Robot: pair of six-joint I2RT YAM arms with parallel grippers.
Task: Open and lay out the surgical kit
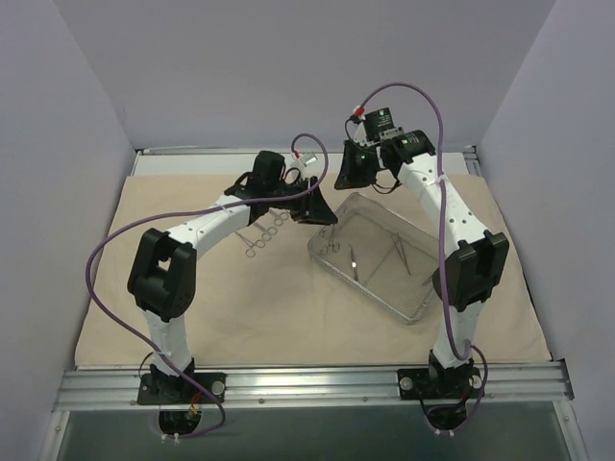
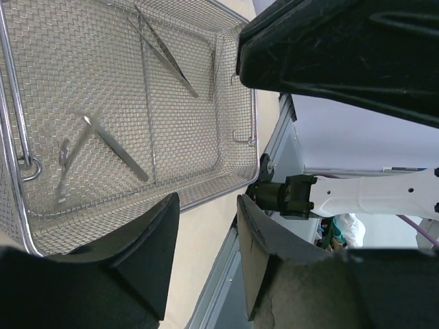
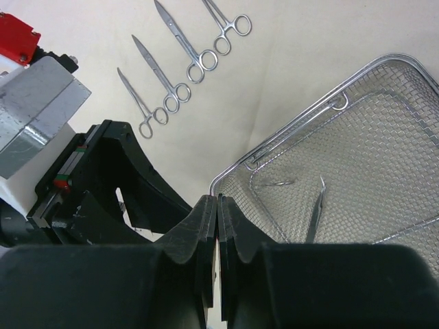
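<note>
Inside the wire basket [image 1: 384, 257], ring-handled scissors [image 1: 331, 246] show at its left end, just below my left gripper [image 1: 320, 217]. I cannot tell whether they touch the mesh; blurred metal shapes [image 2: 72, 154] appear there in the left wrist view. My left gripper's fingers [image 2: 154, 247] stand apart with nothing visible between them. Above and to the right, my right gripper has its fingertips together, no instrument visible between them. A slim instrument [image 3: 316, 212] lies in the basket beside a short shiny piece [image 3: 278, 183].
Several scissors-like instruments [image 3: 180, 41] lie in a row on the cloth, left of the basket. A pair of tweezers [image 2: 164, 51] rests farther along the mesh. The two grippers are close together over the basket's left end. The front-left cloth [image 1: 231, 307] is clear.
</note>
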